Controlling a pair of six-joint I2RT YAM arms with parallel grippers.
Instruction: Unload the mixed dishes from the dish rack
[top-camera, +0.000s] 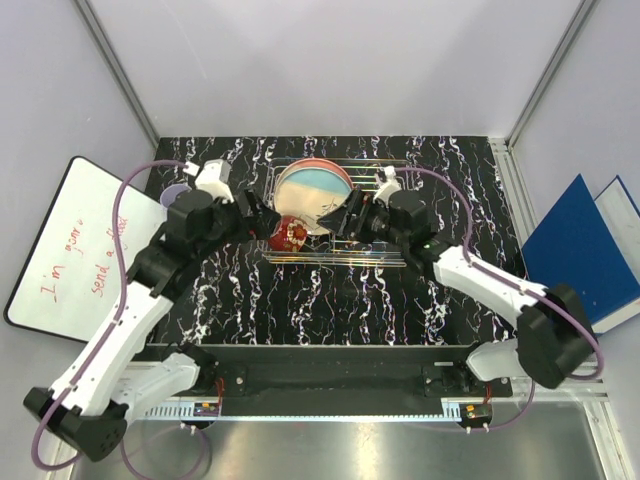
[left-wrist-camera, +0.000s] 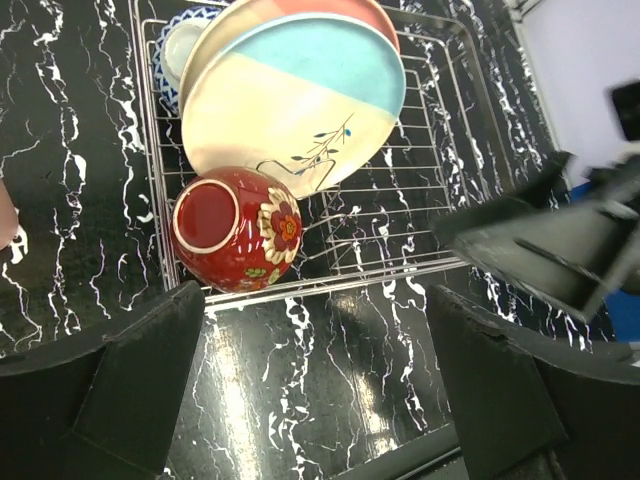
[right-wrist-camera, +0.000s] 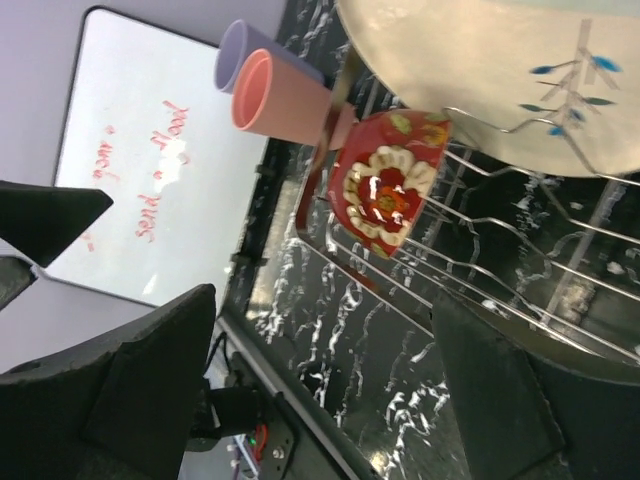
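Note:
The metal dish rack holds two plates leaning at its left, a cream and blue plate in front of an orange-rimmed plate. Below them a red flowered bowl or cup lies tilted in the rack's front left corner. A blue-patterned dish shows behind the plates. My left gripper is open above the rack's left edge, apart from the red piece. Over the rack's middle, my right gripper stands open with nothing between its fingers.
A purple cup and a pink cup stand left of the rack; the left arm mostly covers them from above. A whiteboard lies far left, a blue folder far right. The counter before the rack is clear.

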